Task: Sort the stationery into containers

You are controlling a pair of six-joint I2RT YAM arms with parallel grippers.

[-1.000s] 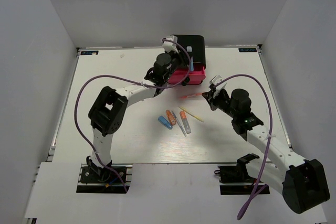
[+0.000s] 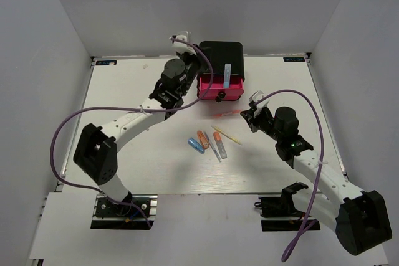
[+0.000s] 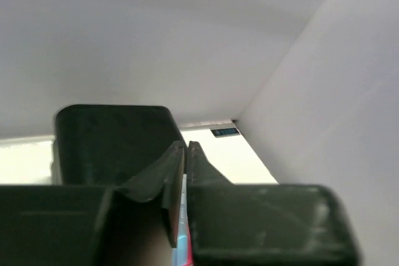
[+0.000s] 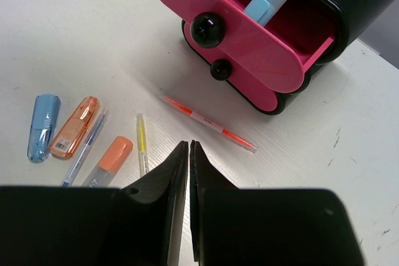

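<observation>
A black organiser (image 2: 221, 54) with pink drawers (image 4: 224, 38) holds a pale blue case (image 2: 227, 75) in its upper drawer. My left gripper (image 2: 196, 54) is raised at the organiser's upper left; in the left wrist view its fingertips (image 3: 194, 154) meet or nearly meet. My right gripper (image 2: 248, 116) hangs right of the loose items, fingertips together in its wrist view. On the table lie a blue piece (image 4: 42, 128), an orange piece (image 4: 75, 128), a blue pen (image 4: 84, 151), an orange-capped item (image 4: 115, 154), a yellow pen (image 4: 142, 141) and a red pen (image 4: 209, 123).
The white table (image 2: 118, 85) is clear at the left and at the back right. Grey walls (image 2: 56, 104) bound the sides and back.
My left gripper has moved up and to the left, away from over the drawer, showing more of the pale blue case. The right arm is nearly still.
</observation>
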